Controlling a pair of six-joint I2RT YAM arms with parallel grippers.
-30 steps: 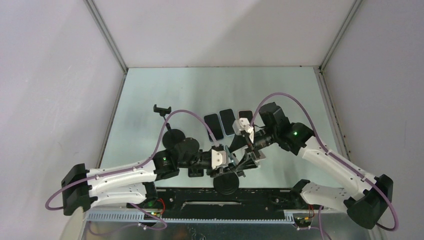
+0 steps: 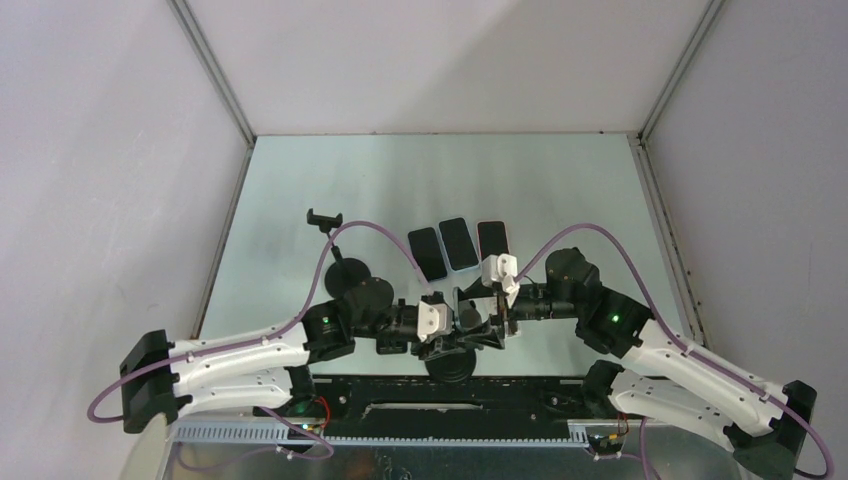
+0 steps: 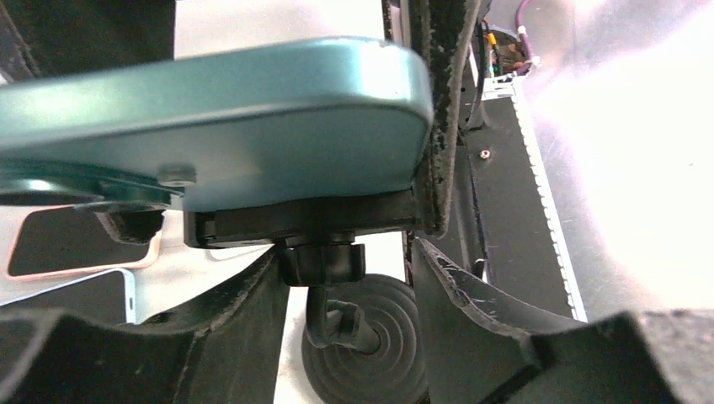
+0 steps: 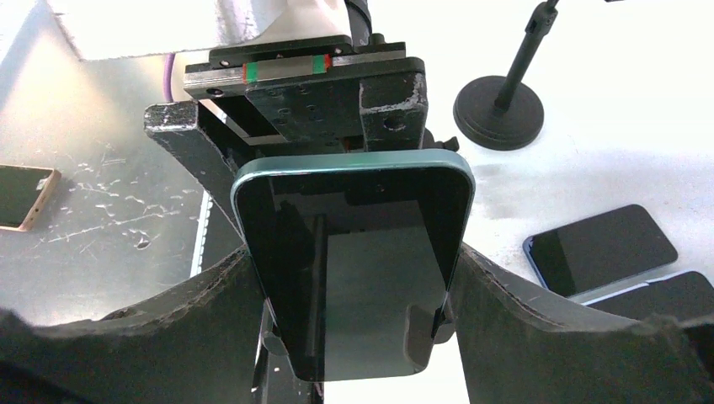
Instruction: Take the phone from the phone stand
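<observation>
A teal phone [image 3: 286,126] sits in the stand's black holder [image 3: 307,217], above the round base [image 3: 370,370]; in the top view both arms crowd over it. My left gripper is just under the holder, part open, its fingers either side of the stand's neck; whether they touch it is unclear. My right gripper has its fingers at both side edges of the phone [image 4: 349,269]; whether they press on it cannot be told.
Another empty stand [image 2: 347,275] stands on the left. Three phones [image 2: 426,254] lie behind the grippers on the table [image 2: 320,170], whose rear half is otherwise clear.
In the top view the right arm has swung toward the front and right, its gripper now lower in the image around the phone. The left gripper has shifted only slightly.
</observation>
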